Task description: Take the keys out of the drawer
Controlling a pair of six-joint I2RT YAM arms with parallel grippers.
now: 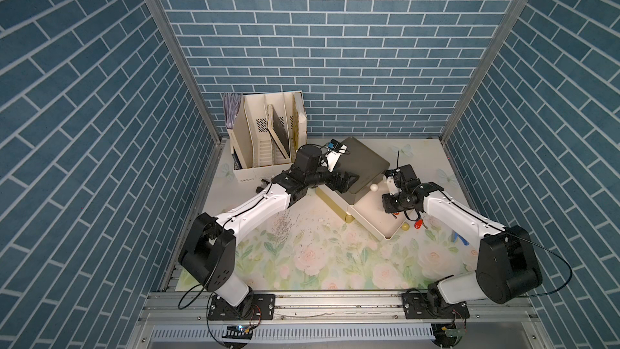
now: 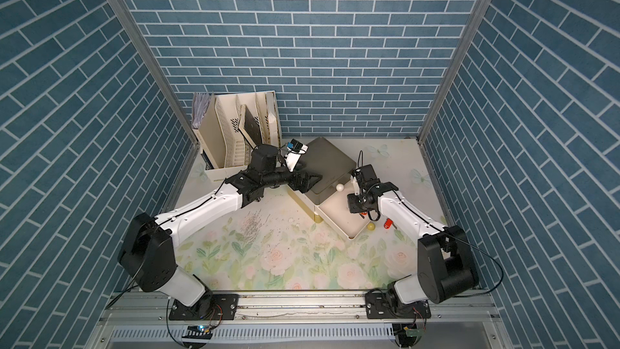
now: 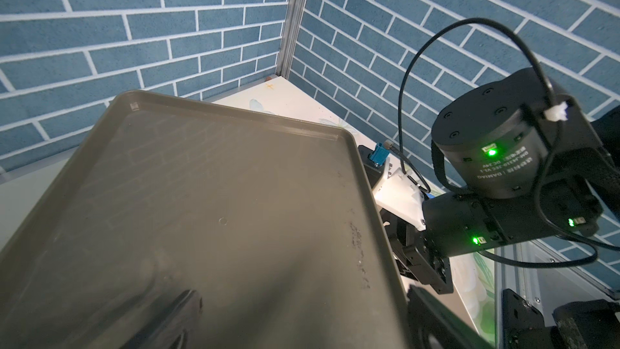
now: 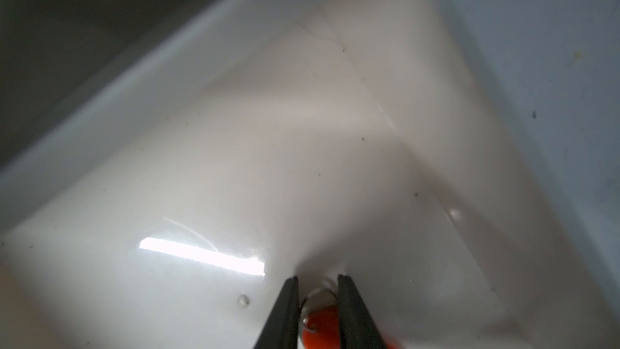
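Observation:
The cream drawer (image 1: pixel 371 216) lies pulled out below a dark grey lid (image 1: pixel 358 161). My right gripper is down inside it, its fingertips part open at either side of a red object with a metal ring (image 4: pixel 319 329), likely the keys; whether they touch it is unclear. My left gripper (image 1: pixel 343 181) is over the grey lid; in the left wrist view its two fingertips are spread apart at the bottom edge, the left one with the lid surface behind it and the right one at the lid's edge.
A white ball (image 1: pixel 374 187) is at the drawer's back. A yellow ball (image 1: pixel 405 226), a red item (image 1: pixel 418 224) and a blue item (image 1: pixel 459 237) lie to the right. A cream file organizer (image 1: pixel 264 135) stands back left; the front middle table is mostly clear.

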